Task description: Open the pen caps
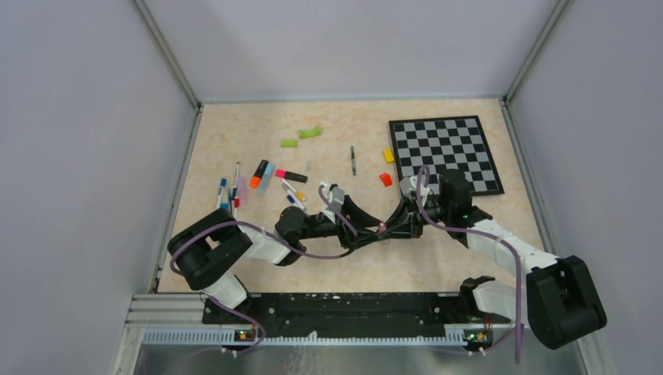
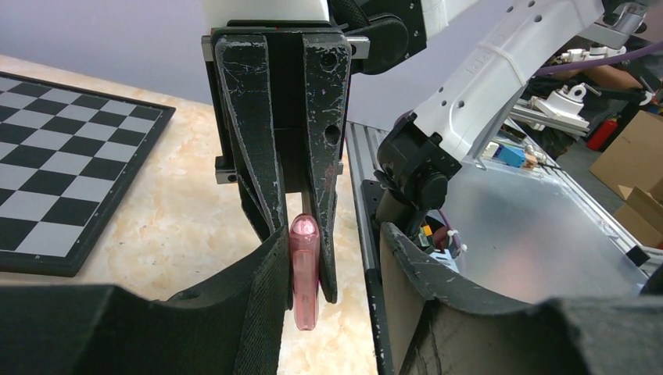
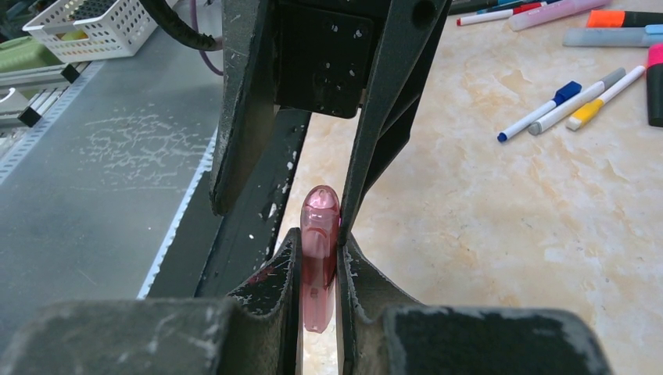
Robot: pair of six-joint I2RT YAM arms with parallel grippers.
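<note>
A translucent pink pen point(image 3: 319, 266) is held upright by my right gripper, shut on it; in the top view its pink tip point(image 1: 381, 227) shows where the two grippers meet near the middle front. My left gripper is part open around the pen's end, one finger on each side, with a visible gap on the right in the left wrist view. Whether a cap is separate from the pen's body is unclear.
Several pens and markers point(image 1: 292, 176) lie on the left of the table point(image 1: 328, 273). Green pieces point(image 1: 309, 132), a dark pen point(image 1: 353, 160), red point(image 1: 385, 179) and yellow point(image 1: 388, 155) pieces lie behind. A checkerboard point(image 1: 448, 148) sits at back right.
</note>
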